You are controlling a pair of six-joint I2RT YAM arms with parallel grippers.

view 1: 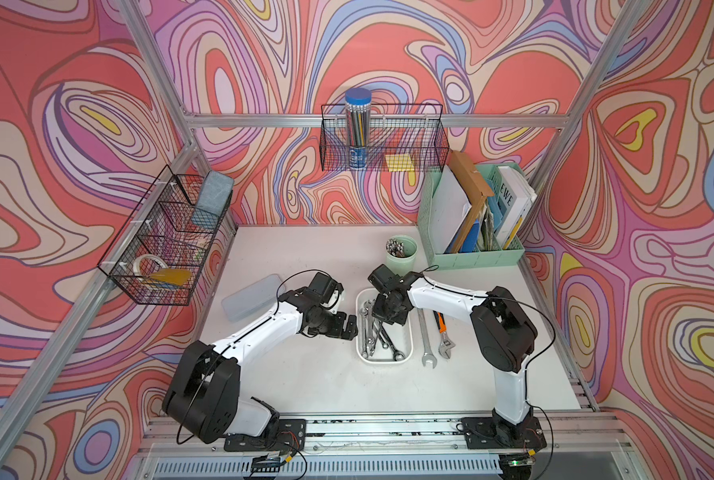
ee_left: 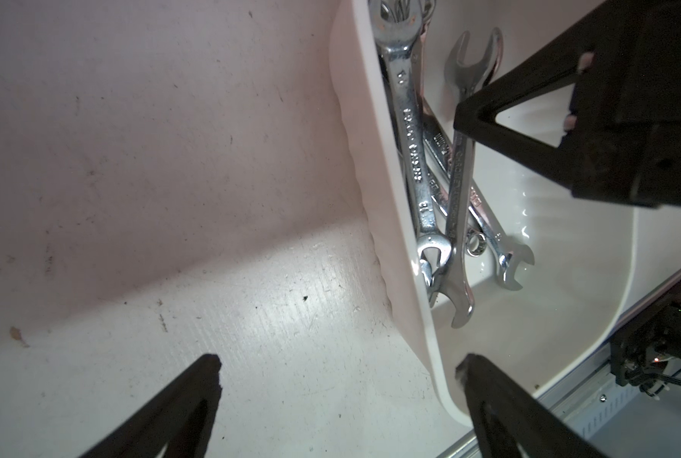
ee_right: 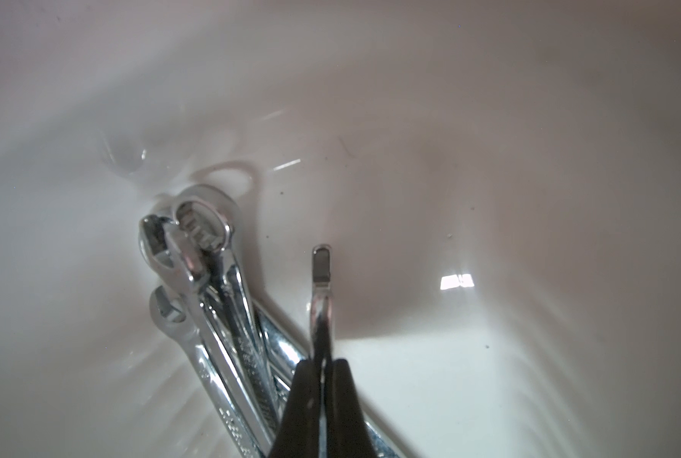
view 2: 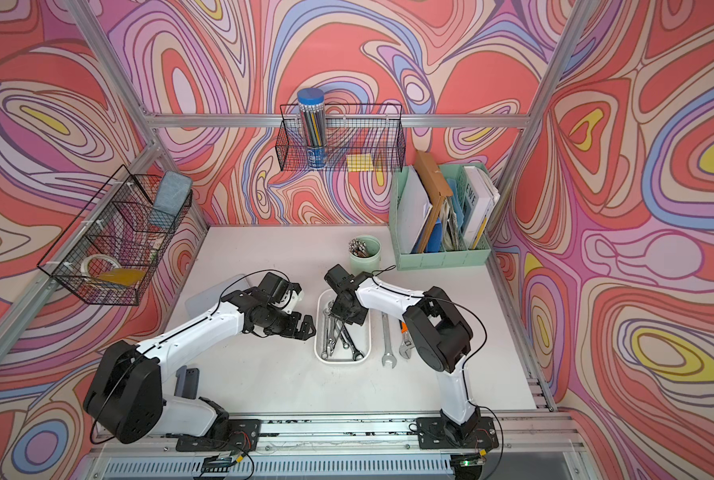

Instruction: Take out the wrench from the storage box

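Note:
A white storage box (view 1: 385, 361) holds several silver wrenches. Inside it, my right gripper is shut on the wrench (ee_right: 321, 305) near its upper open end, which shows edge-on in the right wrist view. In the left wrist view that wrench (ee_left: 461, 164) slants across the other wrenches, its lower end close to the box wall. The other wrenches (ee_right: 218, 381) lie bunched at one side of the box. My left gripper stands open just left of the box, with nothing between its fingers.
Right of the box lie a long wrench (view 1: 426, 340) and an orange-handled adjustable wrench (view 1: 445, 340). A green cup (view 1: 402, 260) stands behind the box. Open table (view 1: 293, 376) lies at the front left.

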